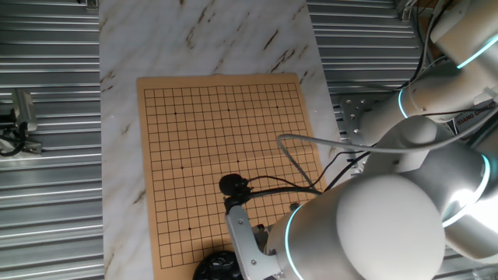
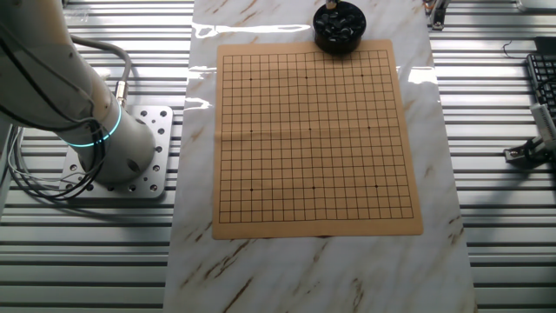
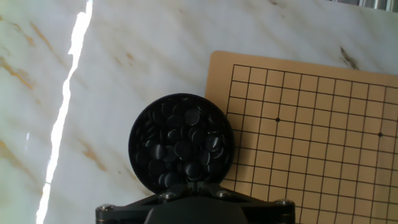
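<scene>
A round black bowl (image 3: 140,146) full of black stones (image 3: 183,149) stands at the corner of a tan Go board (image 3: 221,74), overlapping its edge. In the wrist view my gripper is at the bowl's near side, its fingertips close together over the rim area. It looks shut, and no stone shows between the fingers. Exterior view 2 has the bowl (image 2: 339,43) at the board's far edge, with the fingertip just entering at the top of the picture. My wrist hides the fingers in exterior view 1, where the bowl (image 1: 218,268) is cut off at the bottom.
The board's grid (image 2: 313,139) is bare of stones in exterior view 2. Marble tabletop (image 2: 252,278) lies free around it. A grey cable (image 1: 350,144) loops above the board beside the arm. Metal fixtures (image 1: 23,117) sit off the table's side.
</scene>
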